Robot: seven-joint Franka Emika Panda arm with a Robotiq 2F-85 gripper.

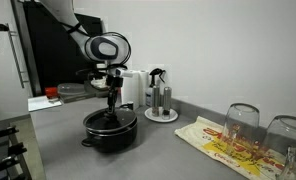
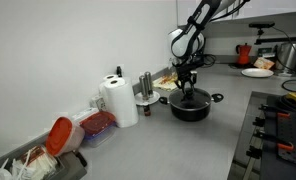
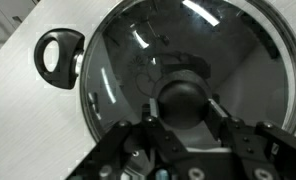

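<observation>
A black pot (image 1: 112,140) stands on the grey counter, its glass lid (image 3: 128,75) over the opening. From above, the lid has a pale metal rim and a round black knob (image 3: 182,104) at its centre. My gripper is shut on that knob, one finger to each side, pointing down. In exterior view 2 the pot (image 2: 191,110) shows both side handles, with the lid (image 2: 190,98) lying about level at its top. Whether the lid's rim rests fully on the pot is hard to tell.
Behind the pot, bottles and shakers (image 1: 167,101) stand on a white plate (image 1: 161,116), near a paper towel roll (image 2: 120,100). Two clear glass jars (image 1: 241,125) and a patterned cloth (image 1: 220,146) lie to the right. The counter between is clear.
</observation>
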